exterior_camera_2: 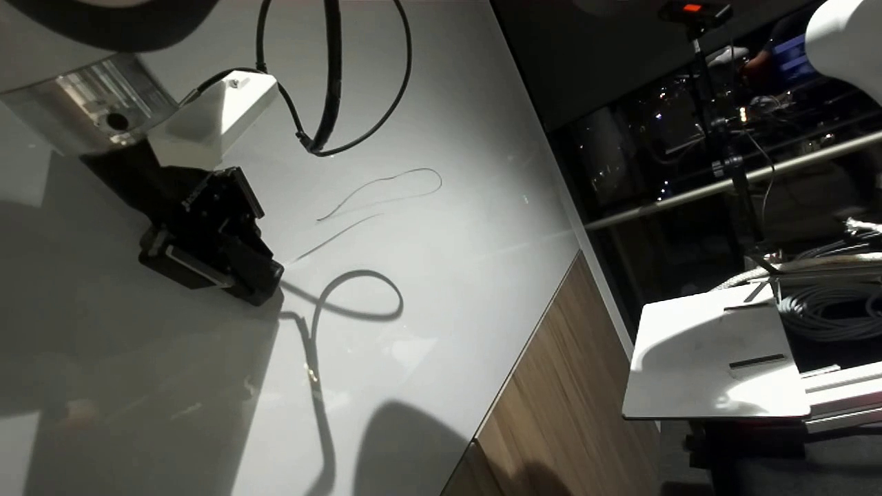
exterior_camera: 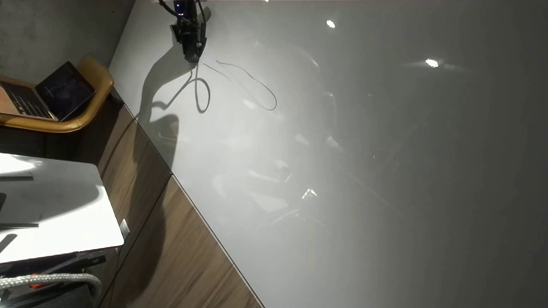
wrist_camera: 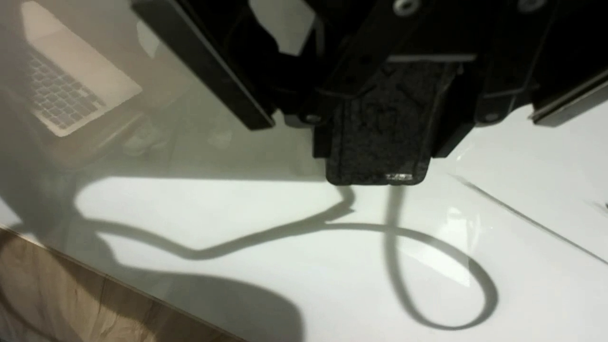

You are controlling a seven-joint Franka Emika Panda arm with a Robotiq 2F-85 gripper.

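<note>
My gripper is shut on a black block [wrist_camera: 380, 122] with rounded corners and a rough dark face. One finger [wrist_camera: 322, 141] presses each side of it. In exterior view 2 the block's rounded end [exterior_camera_2: 262, 281] points down toward the glossy white surface; I cannot tell if it touches. Exterior view 1 has the gripper [exterior_camera: 190, 41] at the top, left of centre. Just right of it, a thin dark curved line [exterior_camera: 273, 95] lies on the surface, faint in part and with a gap near the block. A piece of the line [wrist_camera: 521, 215] shows in the wrist view.
Looped cable shadows fall on the white surface [exterior_camera: 359, 231] close to the gripper. Its edge meets wood panels [exterior_camera: 190, 246]. Beyond are a chair [exterior_camera: 97, 97] with a laptop [exterior_camera: 61, 95] and a white stand [exterior_camera: 77, 205]. The surface to the right is clear.
</note>
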